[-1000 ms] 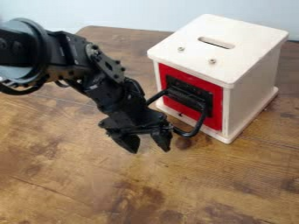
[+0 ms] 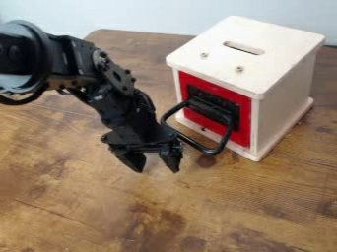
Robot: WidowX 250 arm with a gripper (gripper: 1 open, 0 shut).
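Note:
A pale wooden box (image 2: 274,103) with a slot in its top stands at the right, its front a red panel (image 2: 192,90) carrying a black latch mechanism with a curved black handle (image 2: 227,126). My black arm reaches in from the upper left. Its gripper (image 2: 149,159) hangs in front of and left of the handle, fingers pointing down and apart, open, with nothing seen between them. Whether it touches the handle is unclear.
The brown wooden table (image 2: 158,217) is clear in the foreground and at the left. A pale wall is behind it.
The gripper has shifted slightly left and turned, its fingers moving a little away from the handle's lower bend.

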